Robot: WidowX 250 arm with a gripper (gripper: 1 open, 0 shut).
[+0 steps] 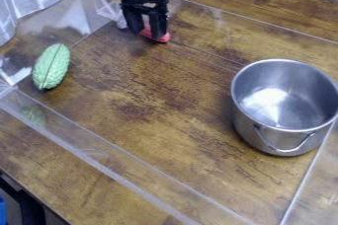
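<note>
My black gripper [144,18] is at the top of the view, low over a red object [161,36] near the back of the wooden table. Its fingers come down around or just above that object, and I cannot tell whether they are closed on it. A green ridged vegetable [51,65] lies at the left. A large steel pot [284,91] stands at the right.
Clear plastic walls edge the work area [158,120], along the front left, back and right. A white patterned cloth [40,2] is at the upper left. The middle of the table is bare.
</note>
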